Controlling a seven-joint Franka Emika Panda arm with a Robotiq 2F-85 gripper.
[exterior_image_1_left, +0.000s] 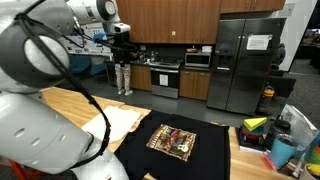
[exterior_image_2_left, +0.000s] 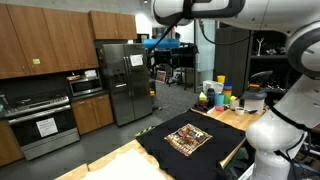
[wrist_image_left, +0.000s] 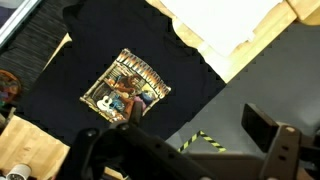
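A black T-shirt (exterior_image_1_left: 209, 151) lies spread on the wooden table, with a colourful print (wrist_image_left: 128, 86) on its front. In exterior view 2 the same black shirt (exterior_image_2_left: 165, 131) appears fairly flat, print side up. My gripper is open high above the table, its dark fingers wide apart and nothing visible between them. From exterior view 1 the gripper (exterior_image_1_left: 123, 48) is small, up at the left, well clear of the shirt. A white sheet or cloth (exterior_image_1_left: 112, 122) rests on the table beside the shirt; I cannot tell which.
Cups, bottles and other containers (exterior_image_1_left: 282, 150) crowd the table's right side in exterior view 1. Bare wood (exterior_image_1_left: 70, 100) stretches along the left. A yellow-black striped strip (wrist_image_left: 203, 140) marks the floor beyond the table edge. Kitchen cabinets stand far behind.
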